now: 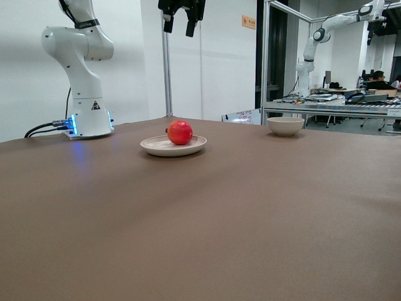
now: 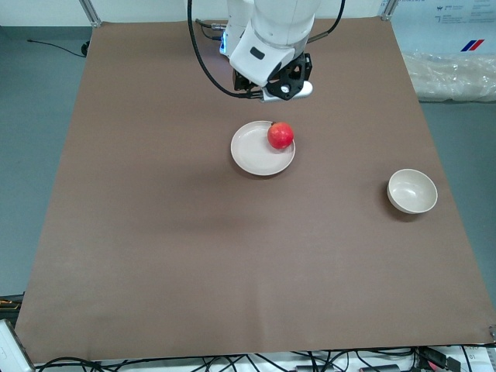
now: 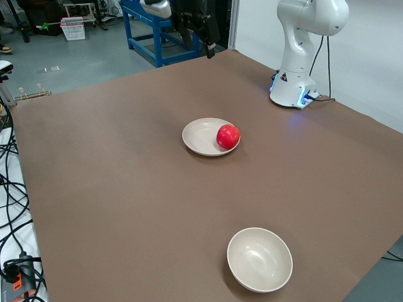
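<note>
A red apple (image 2: 280, 135) rests on a white plate (image 2: 252, 155) near the middle of the brown table, seen also in the top view (image 1: 180, 132) and right view (image 3: 228, 136). A white bowl (image 2: 412, 191) stands apart, to the right in the left view and nearer in the right view (image 3: 259, 260). The black gripper (image 1: 180, 21) hangs high above the table, near the top edge of the top view, with its two fingers apart and nothing seen between them. In the left view the gripper's housing hides most of its fingers.
The brown table (image 2: 232, 256) is otherwise clear. The white arm's base (image 3: 291, 88) stands at the back edge with cables. Cables and hardware lie along the outer edge of the table.
</note>
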